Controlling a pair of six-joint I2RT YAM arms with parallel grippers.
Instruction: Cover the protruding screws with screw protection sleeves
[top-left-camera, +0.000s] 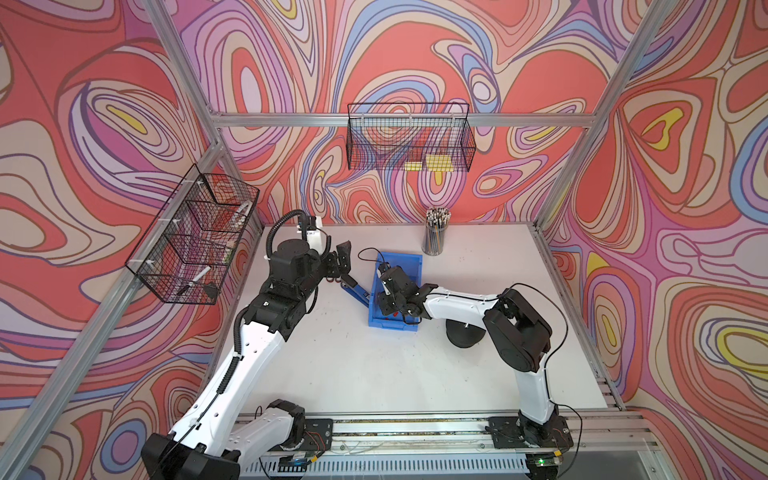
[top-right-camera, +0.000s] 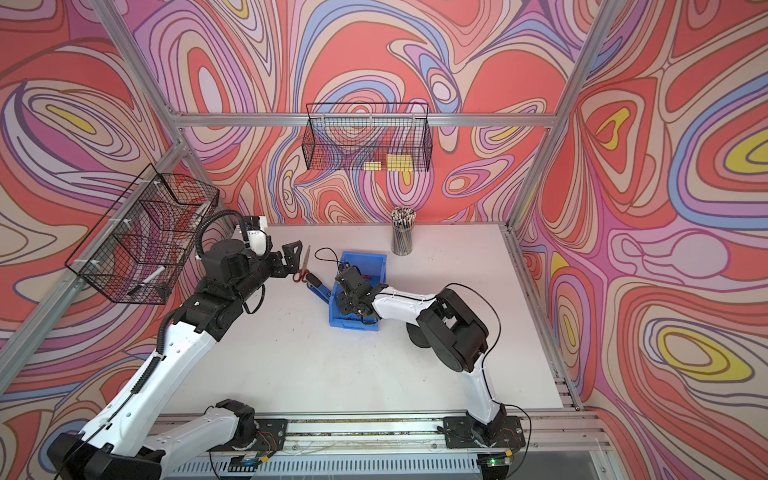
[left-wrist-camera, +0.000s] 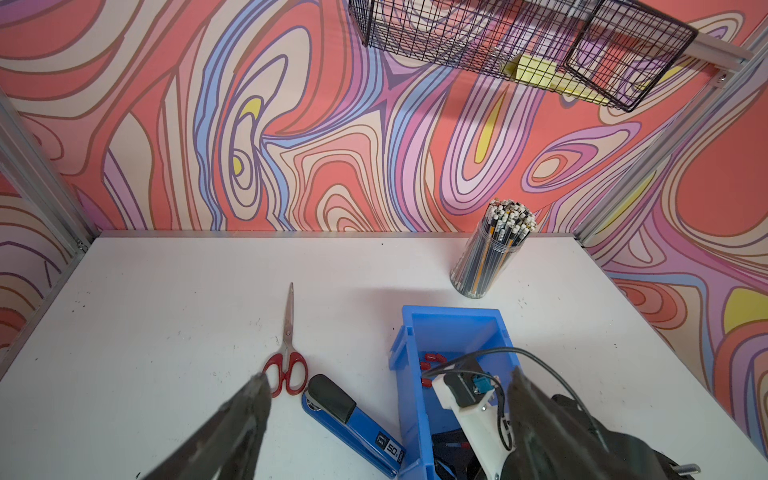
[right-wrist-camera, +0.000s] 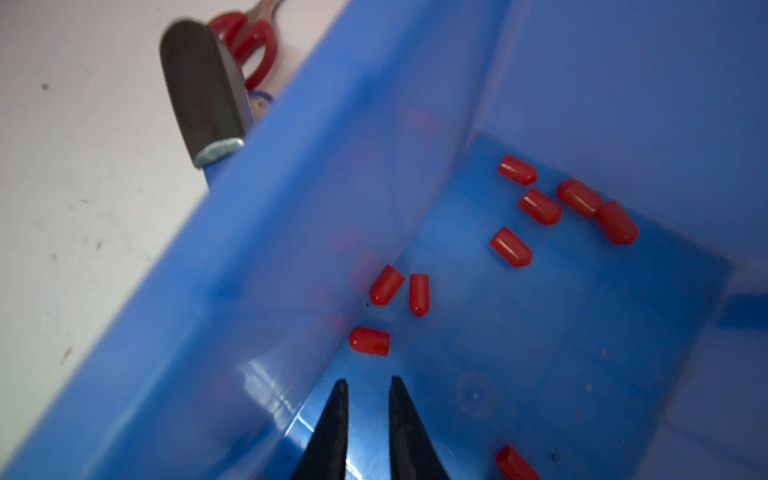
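Note:
Several red sleeves (right-wrist-camera: 369, 341) lie loose on the floor of the blue box (top-left-camera: 393, 325). My right gripper reaches down into this box, its fingers slightly apart with an empty gap between them. In the right wrist view, one sleeve lies just beyond the fingertips, apart from them. Two more sleeves (right-wrist-camera: 419, 295) are a little farther off. A dark round piece (top-left-camera: 465, 334) with a thin pin sticking up stands right of the box, partly behind the right arm. My left gripper is wide open and empty, high over the table's left side.
Against the box's left side lies a blue stapler (left-wrist-camera: 356, 428), with red-handled scissors (left-wrist-camera: 285, 360) beside it. A cup of pencils (top-left-camera: 434, 232) stands behind the box. The box walls (right-wrist-camera: 240, 232) rise close around my right gripper. The table front is clear.

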